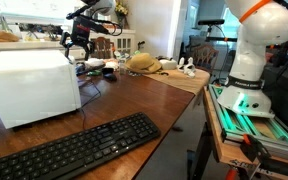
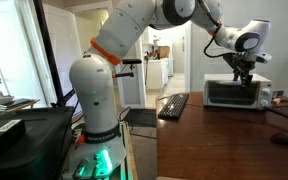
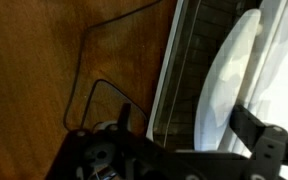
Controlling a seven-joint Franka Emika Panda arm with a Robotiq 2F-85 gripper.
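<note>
A white toaster oven (image 2: 230, 91) stands on the brown table, its dark front showing in the second exterior view. The first exterior view shows its plain white casing (image 1: 32, 88). My gripper (image 2: 248, 76) is at the oven's top front edge, pointing down. Up close in the wrist view, a long white rounded piece (image 3: 222, 85), seemingly the door handle, runs between the fingers. The gripper is open, with the right finger (image 3: 248, 128) against or very near that piece and the left finger (image 3: 121, 138) apart from it. Whether they touch cannot be told.
A black keyboard (image 1: 76, 148) lies near the oven, and a dark cable (image 3: 81, 65) loops on the table beside it. A tan cloth-like item (image 1: 144, 63) and small dark objects sit farther off. Much of the tabletop (image 2: 199, 140) is bare.
</note>
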